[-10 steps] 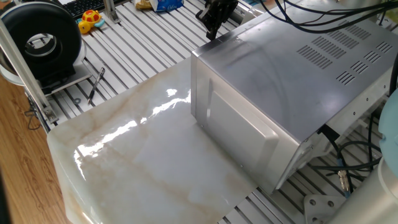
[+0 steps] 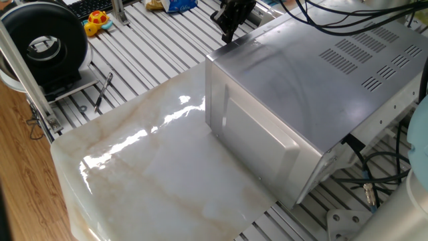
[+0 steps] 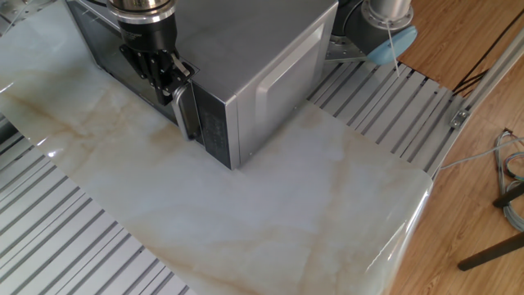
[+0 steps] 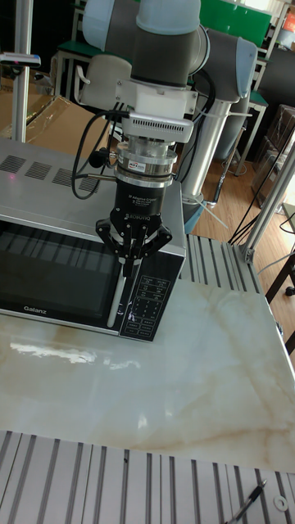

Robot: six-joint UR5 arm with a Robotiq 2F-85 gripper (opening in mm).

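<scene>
A silver microwave (image 3: 246, 49) with a black front stands on a marble-patterned sheet. Its door (image 4: 52, 284) looks closed, flush with the control panel (image 4: 145, 305). The pale vertical handle (image 4: 115, 301) stands out at the door's edge beside that panel. My black gripper (image 4: 129, 264) points down at the upper part of this handle, its fingertips close together and covering the handle's top end. Whether they pinch the bar or only lie against it I cannot tell. From the side, the gripper (image 3: 170, 92) overlaps the handle (image 3: 185, 112) too. Only part of the gripper (image 2: 229, 33) shows behind the microwave in exterior view 1.
The marble sheet (image 3: 270, 221) in front of and beside the microwave is bare. Slatted table (image 2: 150, 43) surrounds it, with a pen (image 2: 103, 92), a yellow toy (image 2: 97, 23) and a black round device (image 2: 47, 43) away from the arm. Black cables (image 2: 348, 30) hang above the microwave's top.
</scene>
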